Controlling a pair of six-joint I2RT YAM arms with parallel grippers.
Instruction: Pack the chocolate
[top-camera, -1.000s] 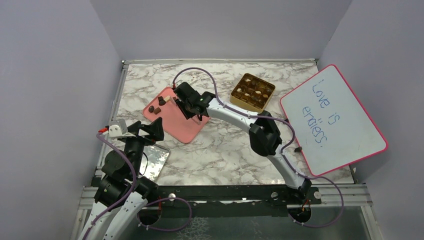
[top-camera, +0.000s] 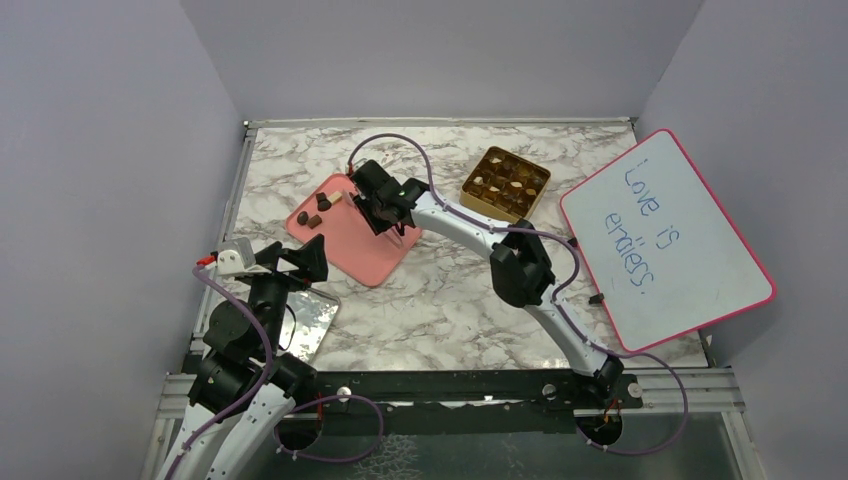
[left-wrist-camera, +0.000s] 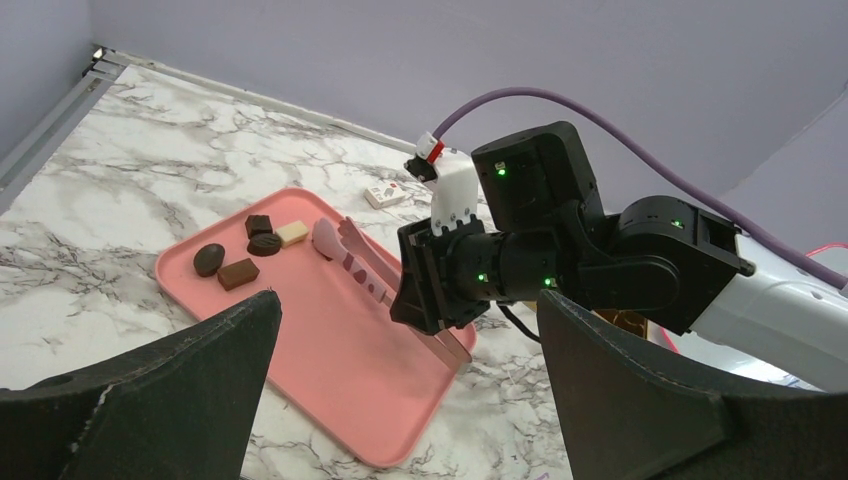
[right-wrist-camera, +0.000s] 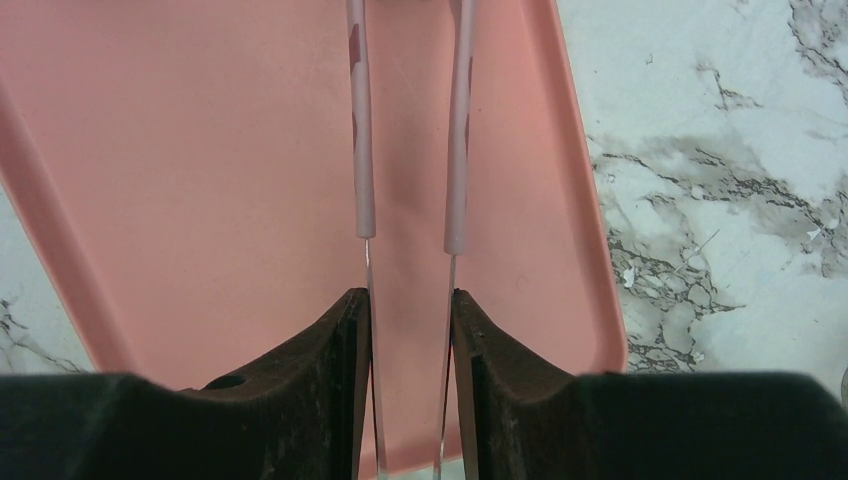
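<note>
On the pink tray (top-camera: 365, 255) lie several small chocolates: a dark round one (left-wrist-camera: 209, 260), a brown block (left-wrist-camera: 238, 274), a dark oval (left-wrist-camera: 264, 244), a dark cube (left-wrist-camera: 258, 225) and a cream piece (left-wrist-camera: 293, 233). Above the tray, my right gripper is shut on tongs (right-wrist-camera: 363, 150); the two tong arms stand apart, with no chocolate visible between the parts in view. The tong tips are cut off there. The gold chocolate box (top-camera: 490, 207) holds several pieces. My left gripper stands open and empty, away from the tray.
A whiteboard (top-camera: 665, 240) with blue writing covers the right side. Near the left arm lies a silvery sheet (top-camera: 318, 318). A small white block (left-wrist-camera: 384, 195) sits behind the tray. The marble table (top-camera: 450, 310) is clear in front.
Over the last second the right arm has shifted slightly down and toward the back with the tongs. The left arm, the tray and the box have stayed put.
</note>
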